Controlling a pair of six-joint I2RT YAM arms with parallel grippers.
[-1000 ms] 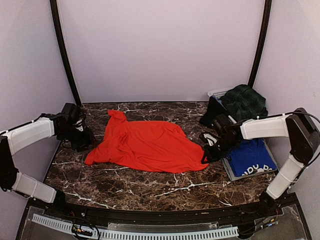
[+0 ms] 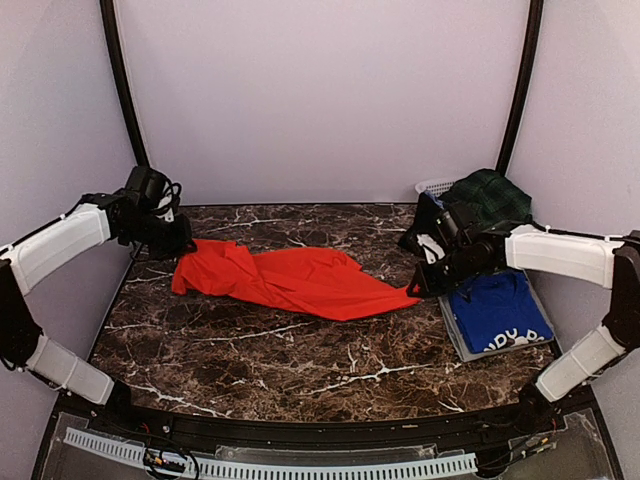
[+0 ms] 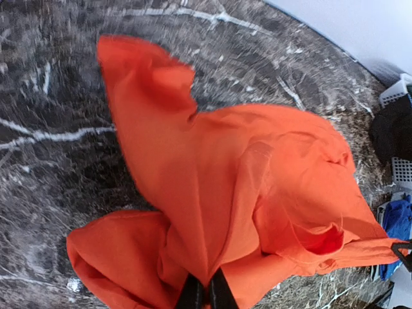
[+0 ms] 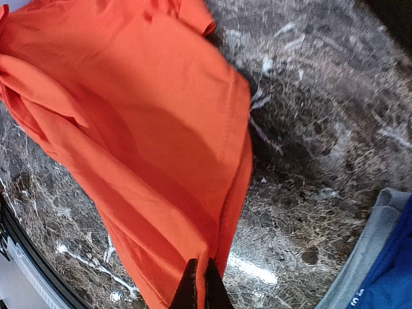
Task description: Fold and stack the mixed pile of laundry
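Observation:
A red garment [image 2: 300,285] stretches across the dark marble table in loose folds, its left end raised. My left gripper [image 2: 175,240] pinches that end from above; in the left wrist view the cloth gathers between its fingertips. At the other end, my right gripper [image 2: 420,285] is shut on a corner of the red cloth, which runs taut into its fingers in the right wrist view.
At the right stands a tray with a folded blue garment [image 2: 492,310], beside a white basket [image 2: 433,187] with dark and green plaid clothes [image 2: 485,200]. The front of the table [image 2: 300,370] is clear.
My left gripper has taken hold of the garment's left end and lifted it back and right. The right gripper has also risen a little, and the cloth's front edge has drawn backward.

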